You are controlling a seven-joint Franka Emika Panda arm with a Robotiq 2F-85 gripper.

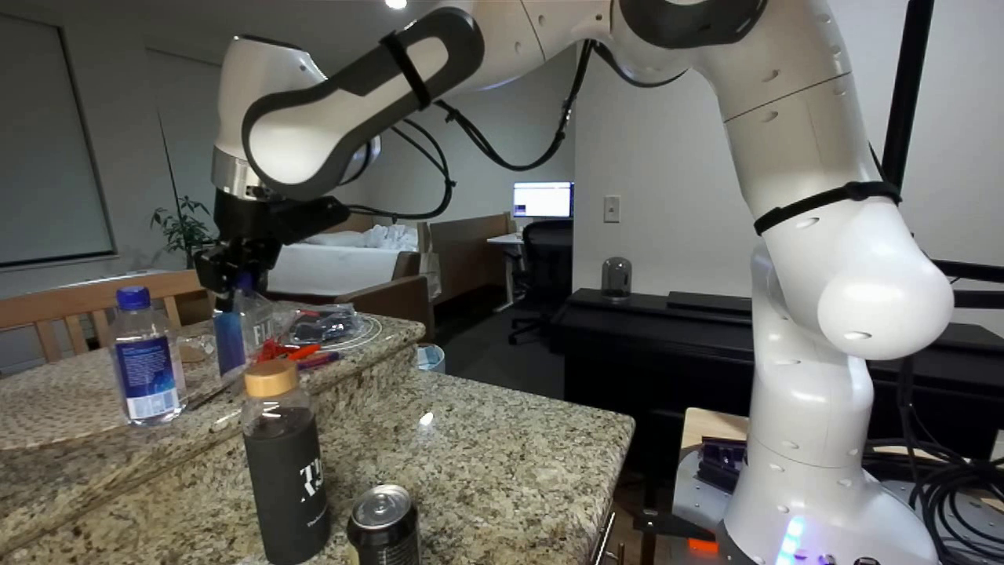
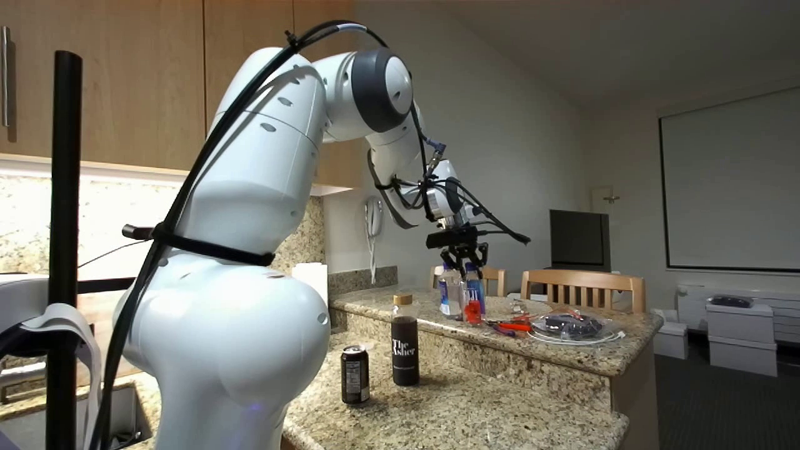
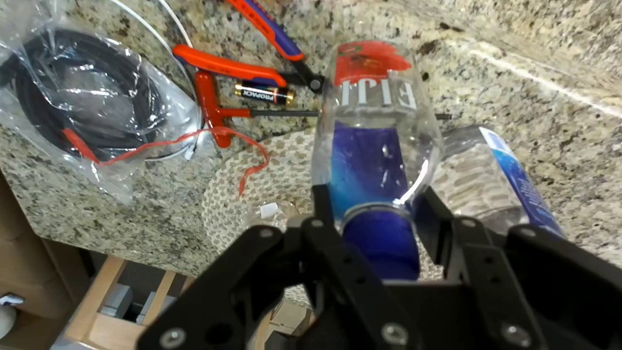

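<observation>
My gripper is shut on a clear FIJI water bottle, its fingers around the neck just below the blue cap. In exterior view 1 this bottle hangs below the gripper at the raised counter; whether its base touches the stone is hard to tell. A second clear bottle with a blue cap and blue label stands to the left there. The wrist view shows that second bottle partly behind the held one, on its right side.
Red-handled pliers, a red T-handle driver, a battery and a bagged black cable lie near the held bottle. On the lower counter stand a dark tumbler and a black can; its right side is clear.
</observation>
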